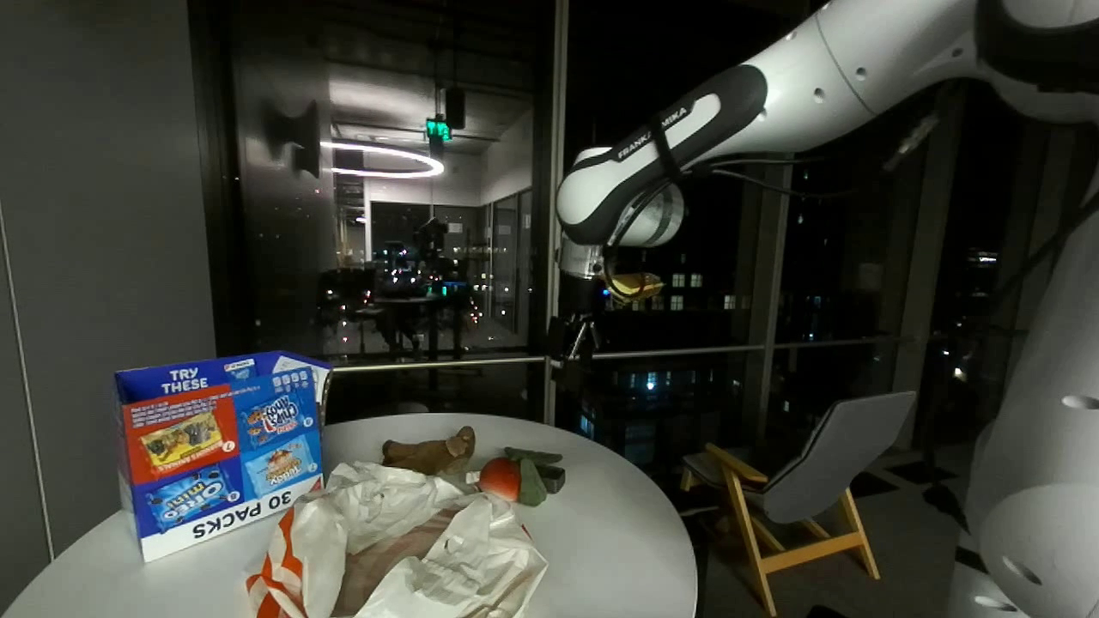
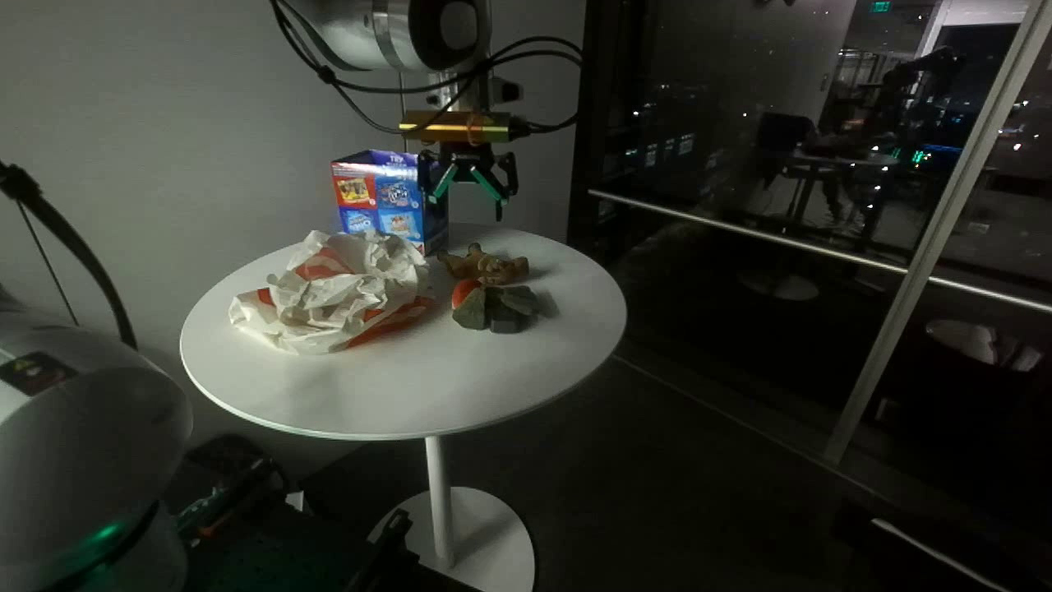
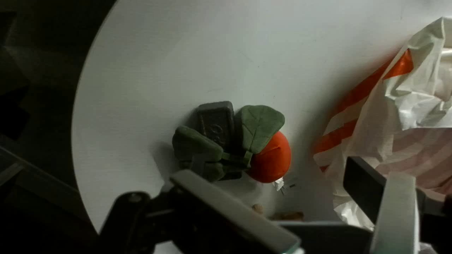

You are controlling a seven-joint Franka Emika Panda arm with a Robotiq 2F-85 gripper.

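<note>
My gripper (image 2: pixel 476 197) hangs open above the round white table (image 2: pixel 424 400), with nothing between its fingers. Below it lies an orange-red round toy with green leaves (image 3: pixel 271 157), a dark grey block (image 3: pixel 215 122) tucked against the leaves. Beside these is a brown plush toy (image 1: pixel 430 453), of which the wrist view shows only a small part past the fingers. A crumpled white and orange plastic bag (image 2: pixel 335 296) takes up much of the tabletop. In the wrist view the fingers (image 3: pixel 237 211) stand wide apart at the bottom, one overlapping the bag's edge.
At the table's edge stands a blue snack box (image 1: pixel 221 453), upright and open-topped. A grey chair with a wooden frame (image 1: pixel 824 474) is on the floor by the windows. Bare tabletop lies along the side nearest the exterior view 2 camera.
</note>
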